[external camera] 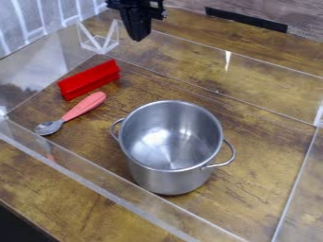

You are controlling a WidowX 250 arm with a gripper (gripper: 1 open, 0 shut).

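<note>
The black gripper (136,28) is at the top of the camera view, partly cut off by the frame edge, above the back of the tray area and shut, with nothing visible between its fingers. A red block (89,79) lies at the left. Below it a spoon with a pink handle (83,106) rests on the wood. A large steel pot (171,151) with two handles stands at the front middle, empty.
Clear plastic walls (280,208) border the wooden work surface (240,104). The back right of the surface is clear. A white rack or frame (25,19) stands at the top left.
</note>
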